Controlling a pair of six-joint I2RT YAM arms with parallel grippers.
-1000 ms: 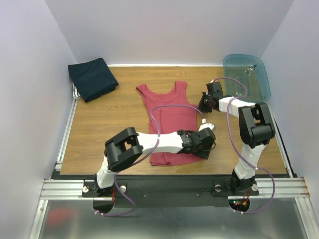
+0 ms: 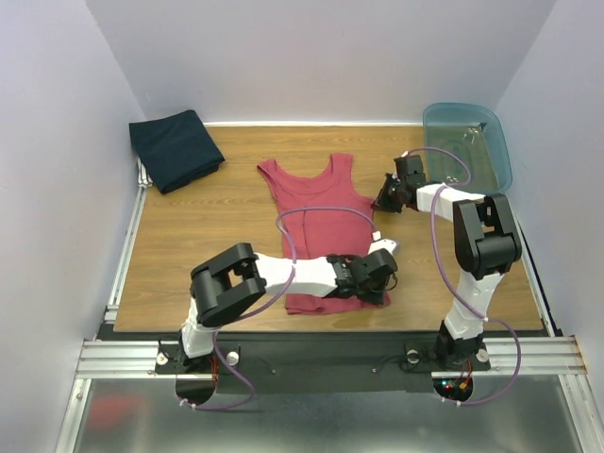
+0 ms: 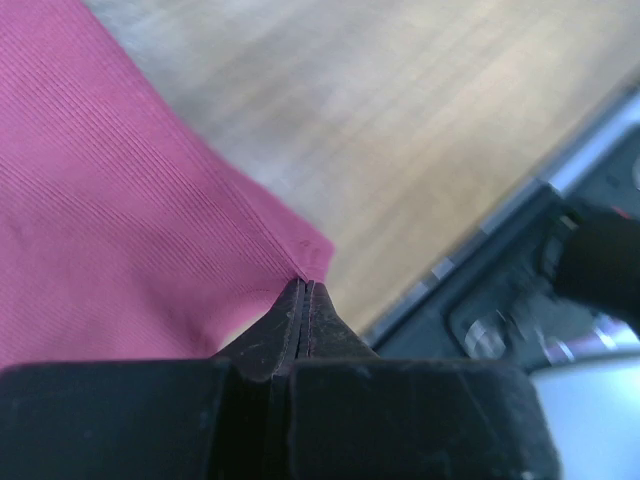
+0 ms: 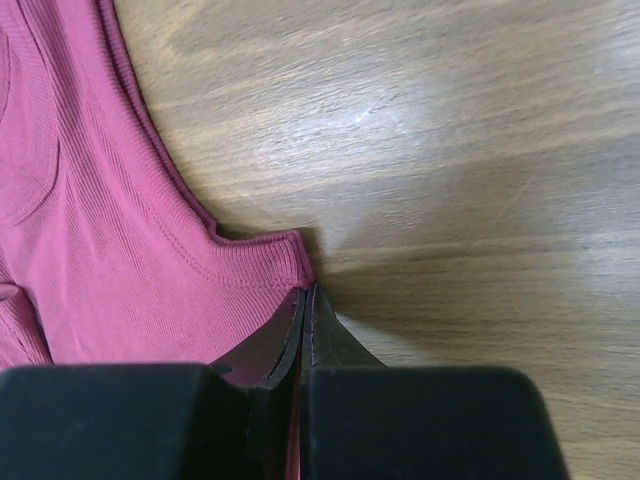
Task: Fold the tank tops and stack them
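Observation:
A pink tank top (image 2: 321, 226) lies spread on the wooden table, its straps toward the back. My left gripper (image 2: 376, 294) is over its near right corner; in the left wrist view it is shut (image 3: 300, 290) on that corner of the fabric (image 3: 140, 200). My right gripper (image 2: 377, 204) is at the right edge below the strap; in the right wrist view it is shut (image 4: 305, 298) on the folded edge of the fabric (image 4: 150, 280).
A folded dark navy stack (image 2: 176, 151) lies at the back left. An empty teal bin (image 2: 500, 142) stands at the back right. The left part of the table (image 2: 189, 245) is otherwise clear.
My left arm has shifted slightly to the left, the fabric corner moving with its gripper. The right arm has barely moved.

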